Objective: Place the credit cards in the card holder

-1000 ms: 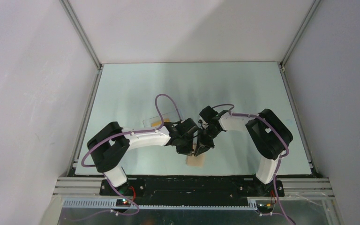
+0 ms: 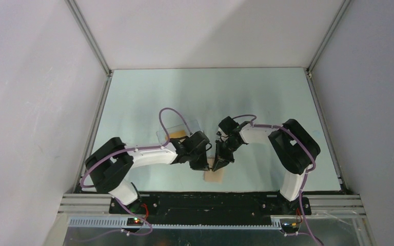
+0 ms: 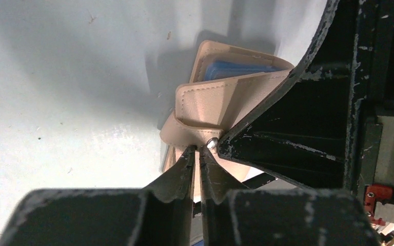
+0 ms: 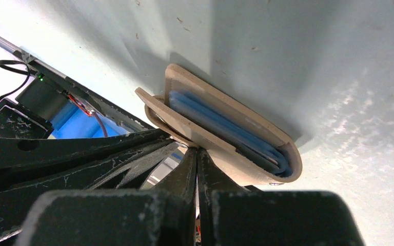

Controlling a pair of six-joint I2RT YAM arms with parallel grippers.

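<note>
The beige card holder point(image 2: 213, 175) lies on the table below both grippers. Blue card sleeves sit inside its open pocket, and its flap with a metal snap point(image 3: 195, 134) shows in the left wrist view. My left gripper is shut, its tips at the snap tab of the flap; whether anything thin is between them cannot be seen. My right gripper is also shut, tips against the holder's side near the flap, with nothing clearly visible between its fingers. The two grippers nearly meet over the holder.
A clear tray point(image 2: 163, 134) with an orange piece point(image 2: 177, 135) lies behind my left arm, partly hidden. The back and sides of the white table point(image 2: 210, 89) are otherwise clear. The table's front edge is just in front of the holder.
My left arm has shifted a little leftward and toward the front of the table over the last second. The right arm and the holder look almost unchanged.
</note>
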